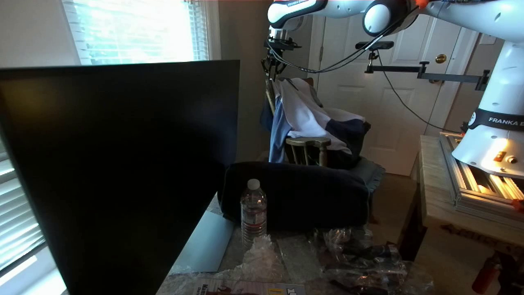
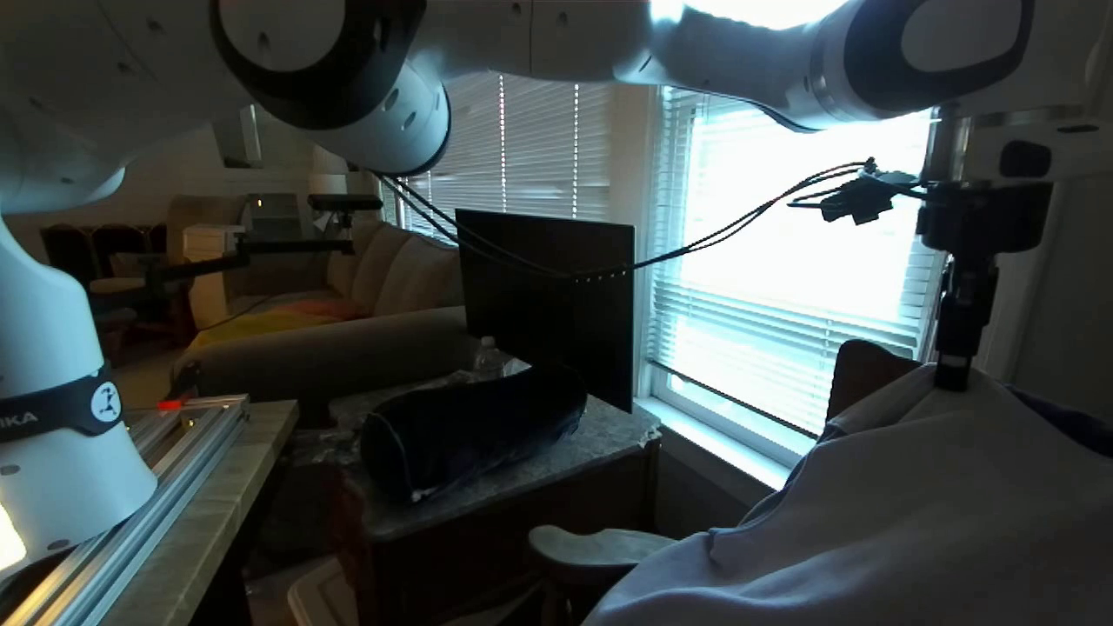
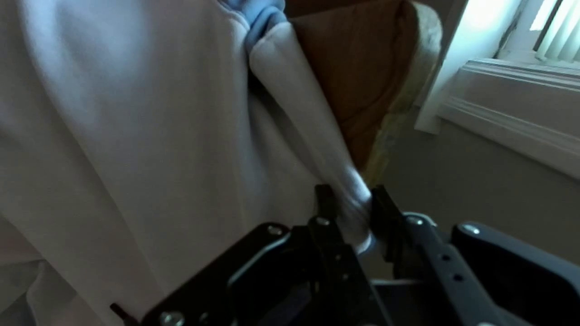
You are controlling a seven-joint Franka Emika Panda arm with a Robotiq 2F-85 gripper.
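A white garment with blue and dark navy parts (image 1: 307, 110) hangs over the back and arm of a wooden chair (image 1: 308, 142). In the wrist view, a rolled fold of the pale cloth (image 3: 304, 92) runs down between the two black fingers of my gripper, which is shut on it. The chair's brown back (image 3: 359, 70) shows just beyond that fold. In exterior view 2 the gripper (image 2: 952, 374) points straight down at the top of the cloth (image 2: 887, 501), most of which still drapes over the chair.
A black monitor (image 1: 118, 172), a dark cylindrical cushion (image 1: 299, 196) and a water bottle (image 1: 254, 211) stand on a cluttered table. The window sill (image 3: 516, 117) and wall lie close beside the chair. A cable (image 2: 668, 256) loops along the arm.
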